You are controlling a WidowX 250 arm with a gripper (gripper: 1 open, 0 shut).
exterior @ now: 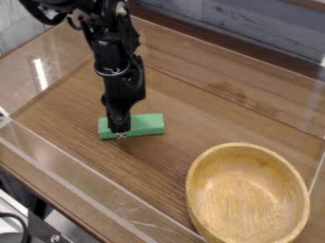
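Observation:
The black gripper (121, 128) reaches down from the top left of the camera view onto a green rectangular block (146, 124) on the wooden table. Its fingertips sit low at the block's left part, overlapping it in the view. The gripper is shut; whether anything is between the fingertips cannot be told.
A large pale wooden bowl (248, 195) stands at the front right. The table (216, 76) is bare at the back and middle right. Its left edge shows at the lower left, with a dark cable beyond.

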